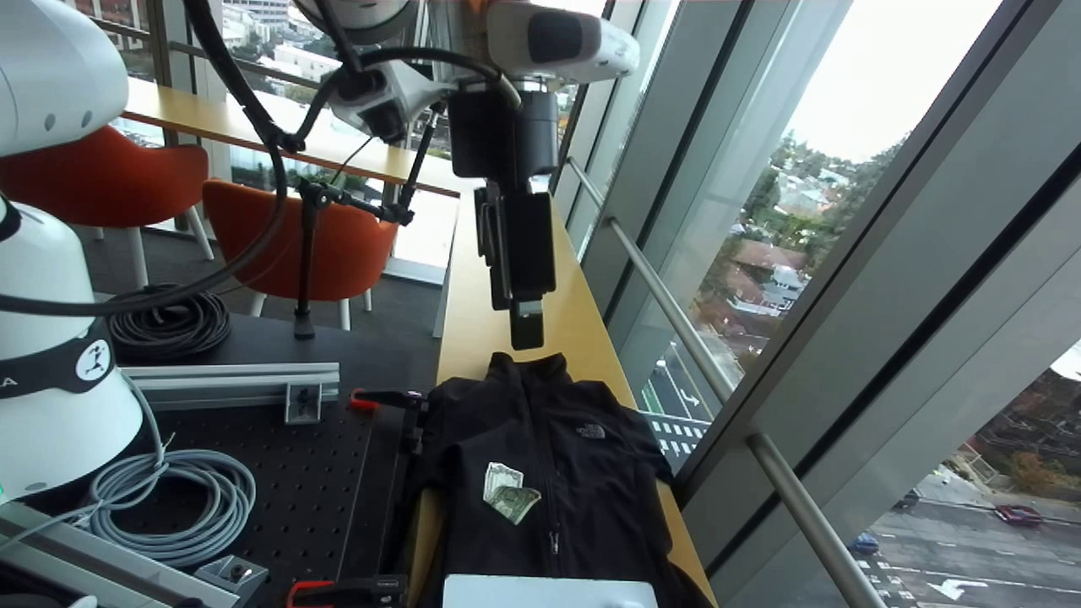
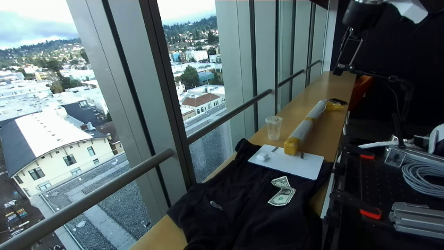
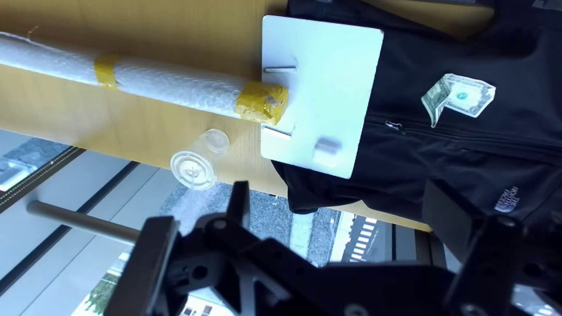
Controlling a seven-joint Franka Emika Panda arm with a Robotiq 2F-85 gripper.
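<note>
My gripper point(image 1: 524, 319) hangs high above the table, pointing down, with nothing between its fingers. In the wrist view its fingers point(image 3: 446, 213) stand wide apart, so the gripper is open. A black jacket point(image 2: 233, 200) lies spread flat on the long wooden table. On the jacket rests a creased dollar bill point(image 3: 466, 95), folded up at one end, beside the zipper. A white board point(image 3: 337, 68) overlaps the jacket's hem, carrying a small white block point(image 2: 262, 156). One end of a wrapped tube point(image 3: 174, 84) with yellow tape lies on the board.
A clear plastic cup point(image 2: 273, 127) stands near the window side of the table. Along the windows runs a metal rail point(image 2: 233, 114). Clamps point(image 1: 390, 399) grip the table's other edge, by a black workbench point(image 1: 304, 456) with a coiled grey cable point(image 1: 182, 507).
</note>
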